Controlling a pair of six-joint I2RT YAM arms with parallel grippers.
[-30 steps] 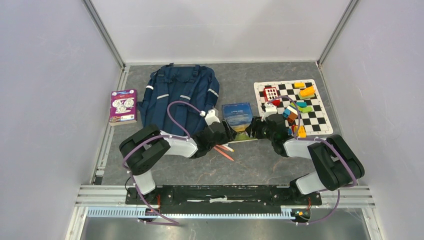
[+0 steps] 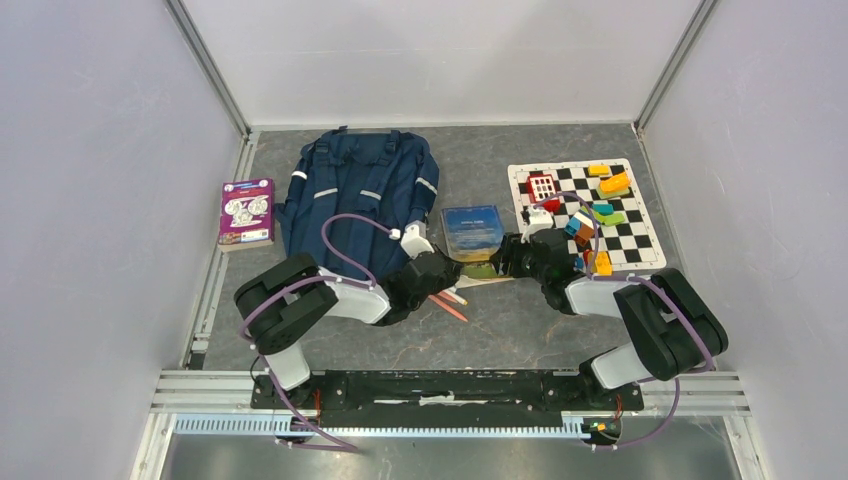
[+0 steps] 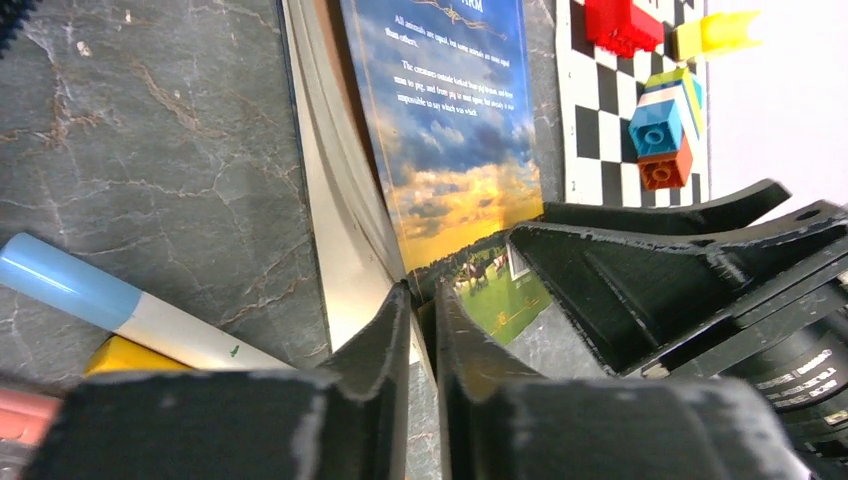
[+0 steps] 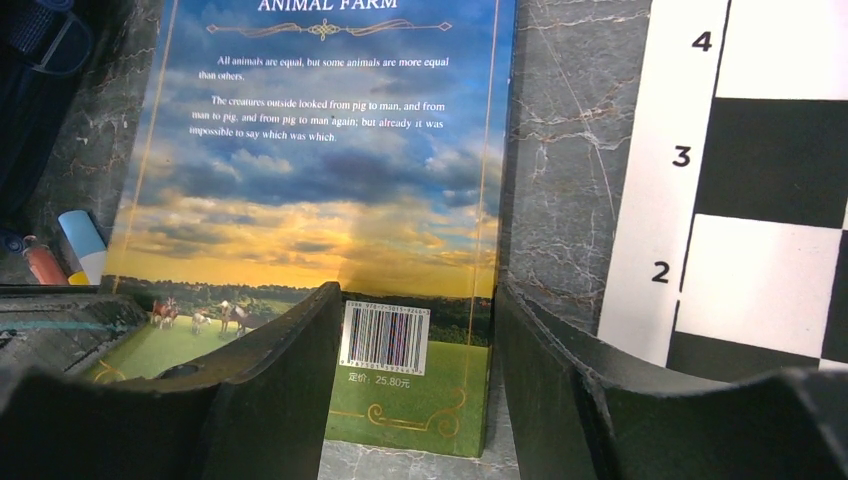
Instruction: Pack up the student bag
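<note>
The Animal Farm book lies near the middle of the table, back cover up. In the left wrist view its left side has parted, showing pages and a pale sheet beneath. My left gripper is at its lower left edge, its fingertips close together; whether they pinch the edge is unclear. Over the lower right corner by the barcode stands my right gripper, fingers apart, one above the cover and one along the right edge; its grip on the book cannot be judged. The navy bag lies at the left.
A checkered board with several toy blocks lies on the right. A purple box is left of the bag. Several markers lie below my left gripper. The front of the table is mostly clear.
My left gripper has shifted slightly left and its fingers have come closer together. More of the pale sheet shows below the book. The right arm looks still.
</note>
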